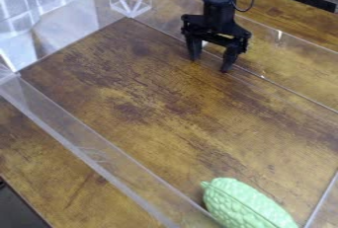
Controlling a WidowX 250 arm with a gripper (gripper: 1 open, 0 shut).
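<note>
My black gripper [214, 48] hangs at the back of the clear-walled enclosure, close to its far wall, with its two fingers spread apart and nothing visible between them. A pale green ridged object, like a toy vegetable [248, 206], lies at the front right corner, cut off by the bottom edge of the view and far from the gripper.
Transparent walls [99, 153] border the wooden floor [158, 114] on several sides. The middle and left of the floor are mostly bare. A white patterned cloth [40, 5] is at the back left.
</note>
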